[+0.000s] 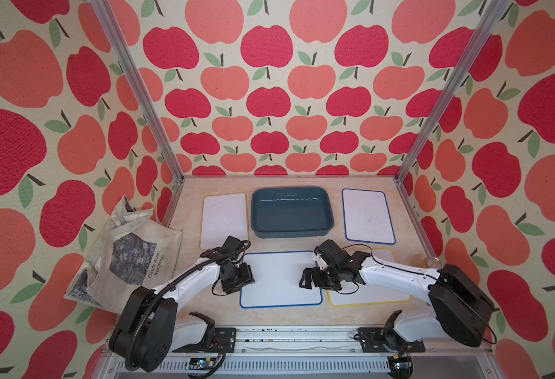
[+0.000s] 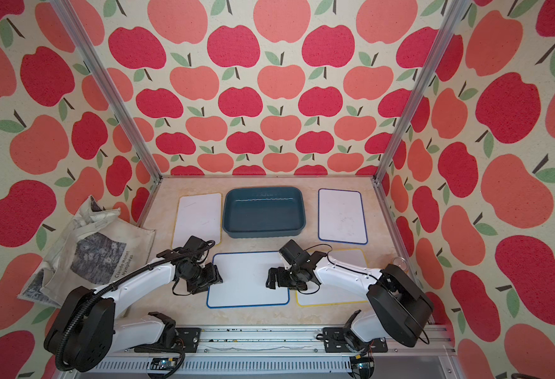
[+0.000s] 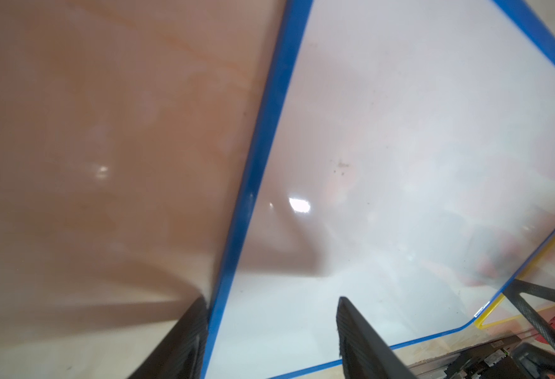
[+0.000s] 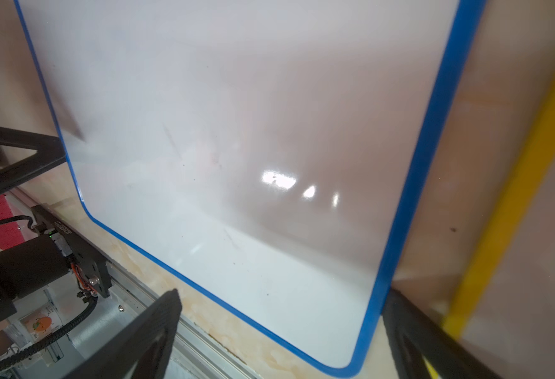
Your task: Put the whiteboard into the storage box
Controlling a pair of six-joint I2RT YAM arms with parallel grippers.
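Observation:
The blue-rimmed whiteboard (image 1: 280, 278) lies flat at the front middle. My left gripper is low over its left edge, fingers apart on either side of the blue rim. My right gripper is at the opposite short edge, fingers apart, one beside the rim near the yellow board. Neither visibly lifts the board. The dark teal storage box (image 1: 292, 214) stands empty behind it.
Yellow-rimmed boards lie at back left (image 1: 223, 218) and front right (image 1: 384, 291); another blue-rimmed board (image 1: 367, 214) lies at back right. A cloth bag (image 1: 135, 265) leans at the left wall.

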